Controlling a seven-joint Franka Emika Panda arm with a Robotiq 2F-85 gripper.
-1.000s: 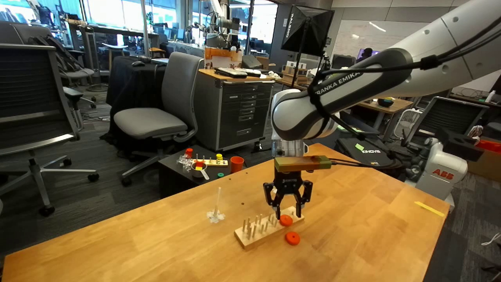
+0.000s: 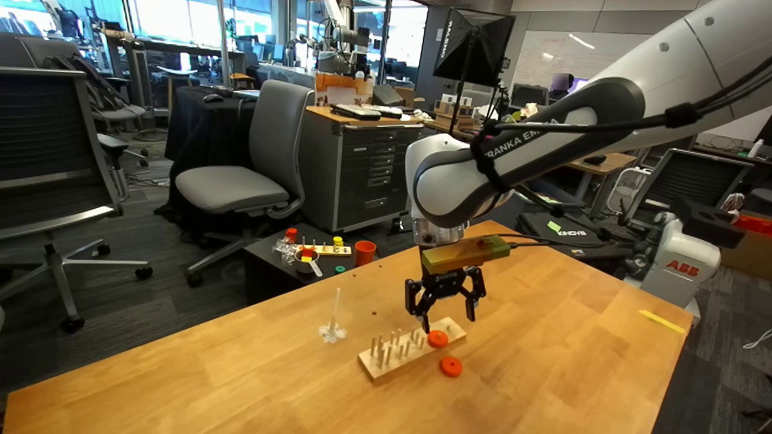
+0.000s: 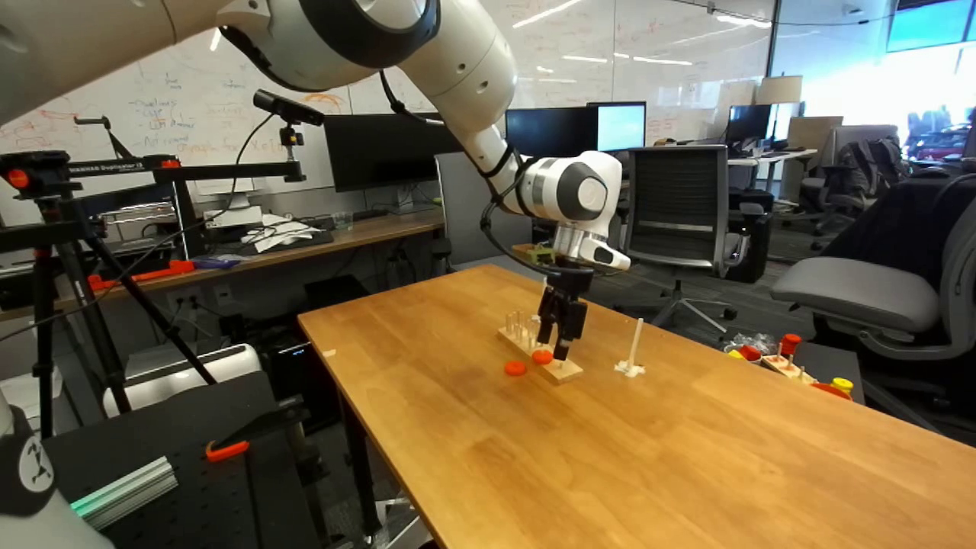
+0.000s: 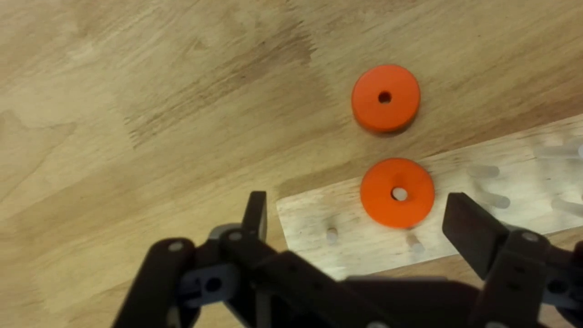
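A pale wooden peg board lies on the table, with several short pegs towards one end. One orange disc sits on the board, a peg's top showing in its centre hole. Another orange disc rests flat on the tabletop beside the board. Above the board's sparser end, my gripper is open and slightly tilted. In the wrist view its fingers stand wide apart, with the board's disc seen below the gap, nearer the right finger. Nothing is held.
An upright thin rod is fixed to the table near the board. A dark side table beyond the table edge holds an orange cup and small toys. Much of the wooden table is bare.
My gripper has risen a little and tilted, its fingers now farther apart. The peg board and the disc on it have shifted slightly left in exterior view 1; the loose disc stays put.
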